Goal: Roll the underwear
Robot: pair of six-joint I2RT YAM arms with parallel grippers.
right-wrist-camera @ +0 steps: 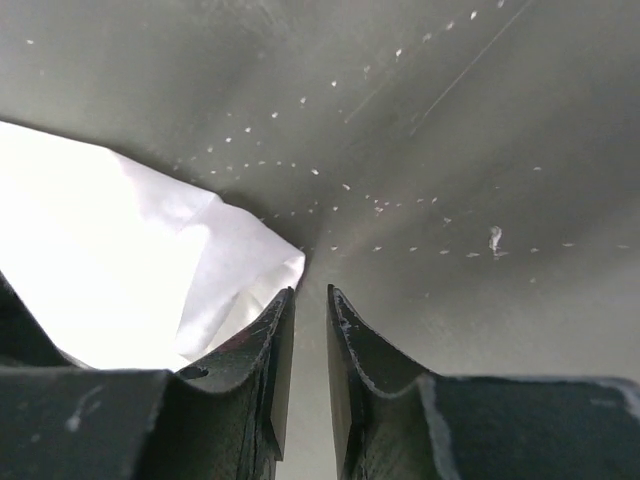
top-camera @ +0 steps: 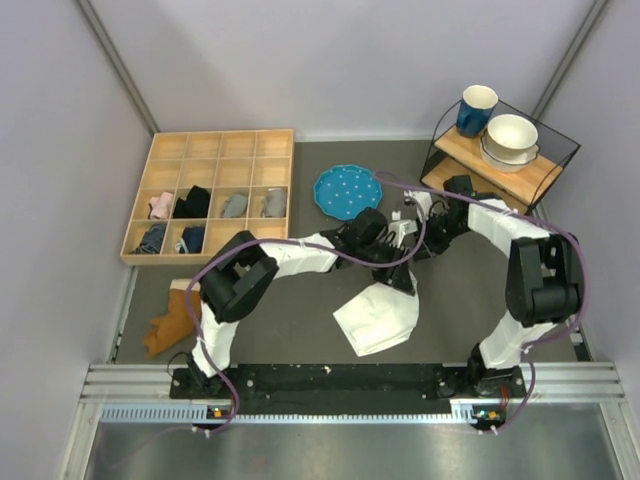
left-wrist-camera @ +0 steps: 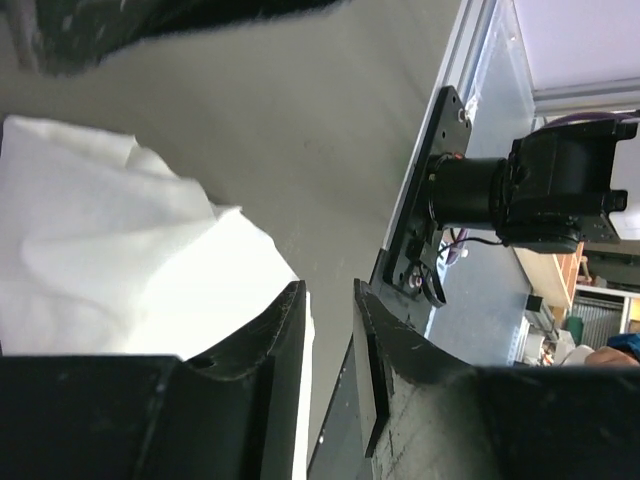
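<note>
A white piece of underwear (top-camera: 372, 322) lies spread on the dark table, wrinkled along one edge. My left gripper hovers over it in the top view; in the left wrist view its fingers stand apart with bare table seen between them, the cloth (left-wrist-camera: 140, 270) beyond the left finger. My right gripper is just to the right of a folded-up corner of the cloth (right-wrist-camera: 230, 250), its fingers a little apart with nothing seen between them.
A wooden divided box (top-camera: 205, 137) with folded garments is at back left, a blue plate (top-camera: 345, 190) at back centre, a shelf (top-camera: 465, 150) with dishes at back right. A brown item (top-camera: 170, 320) lies at front left.
</note>
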